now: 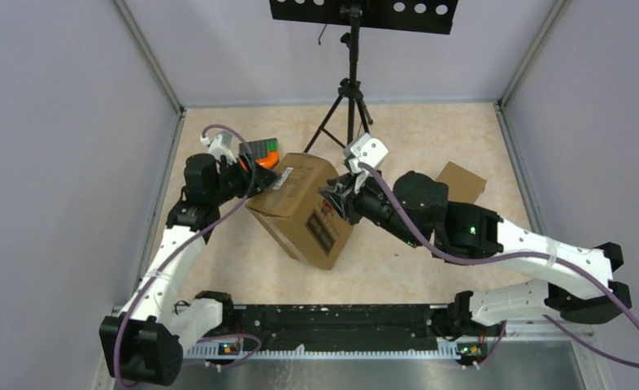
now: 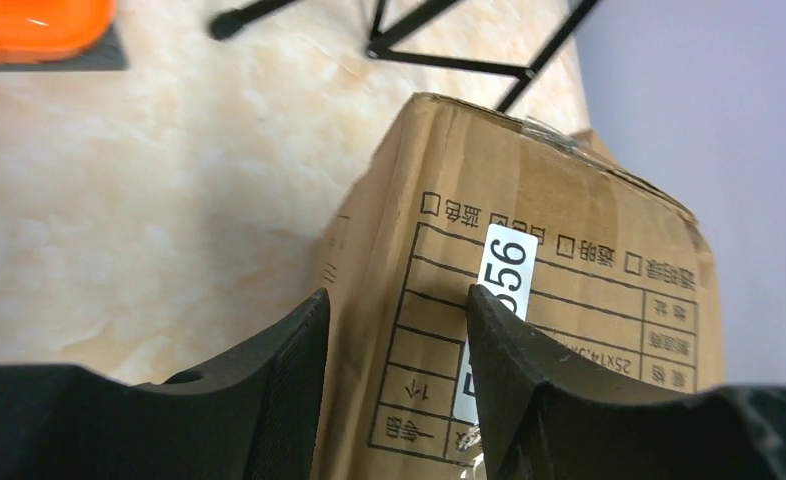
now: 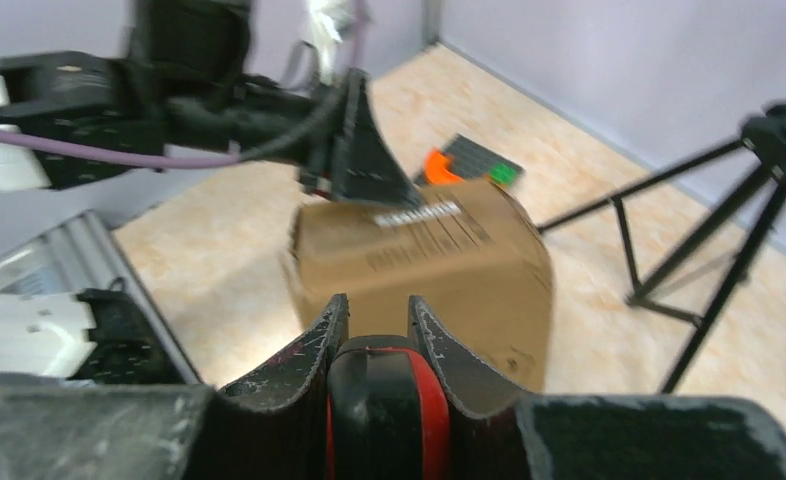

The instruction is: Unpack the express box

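The tan cardboard express box point(image 1: 300, 191) stands turned and tilted on the table in the top view, between the two arms. A white label point(image 2: 494, 320) and printed lines show on its upper face in the left wrist view. My left gripper is at that face with its fingers apart; one is over the label, the other by the box's edge. My right gripper is shut on a black and red tool point(image 3: 374, 400), whose tip is hidden. In the right wrist view, the box lies beyond this tool.
Another tan box point(image 1: 462, 180) lies to the right, partly behind my right arm. A black tripod stand point(image 1: 353, 89) rises behind the express box. A dark tray with orange and green parts point(image 1: 263, 153) is at the back left.
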